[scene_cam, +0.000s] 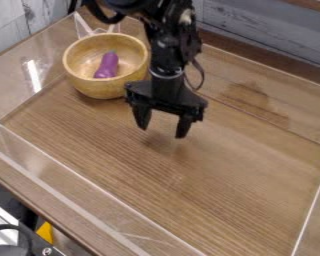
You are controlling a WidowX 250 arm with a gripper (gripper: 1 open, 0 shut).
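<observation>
My black gripper (163,116) hangs over the middle of the wooden surface, its two fingers spread apart and open, with nothing seen between them. A yellow bowl (88,82) sits at the back left, just left of the arm, with a purple elongated object (105,64) inside it.
The wooden tray floor (190,190) is clear to the front and right. Pale walls (263,30) bound it at the back and sides. Dark cables and a small yellow item lie outside at the lower left.
</observation>
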